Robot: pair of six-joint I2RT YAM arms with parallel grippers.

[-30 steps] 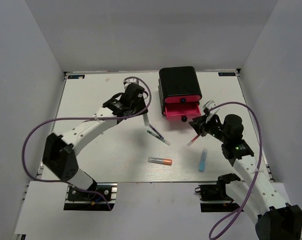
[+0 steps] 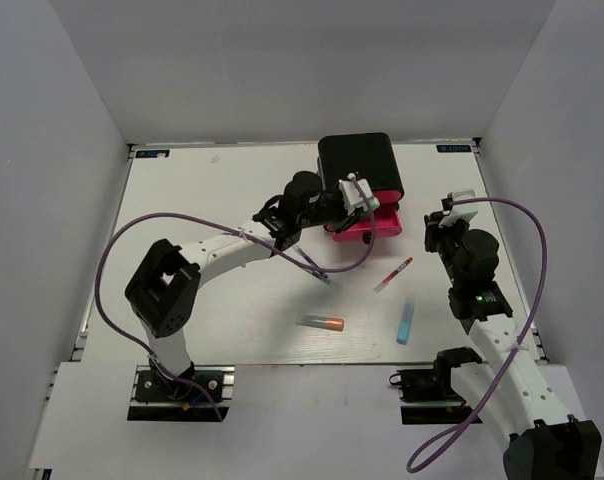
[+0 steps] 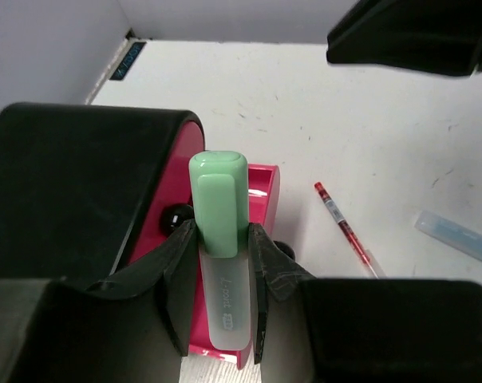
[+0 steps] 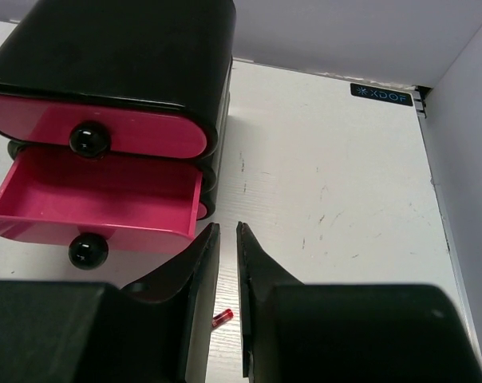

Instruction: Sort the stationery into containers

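My left gripper is shut on a green-capped eraser-like stick (image 3: 219, 199), holding it over the open pink drawer (image 4: 105, 195) of a black drawer box (image 4: 113, 48). My right gripper is shut and stands right of the box; nothing shows between its fingers. A red pen (image 2: 393, 275), a blue pen (image 2: 308, 260) with another pen beside it, an orange-and-grey tube (image 2: 320, 322) and a light blue item (image 2: 406, 320) lie on the white table (image 2: 192, 310).
The table's left half is clear below my left arm, as is the area right of the drawer box (image 4: 329, 183). Walls bound the table at the back and sides.
My left gripper has moved right with the green-capped item, from beside the pens to over the drawer. My right gripper has moved right, away from the drawer and red pen.
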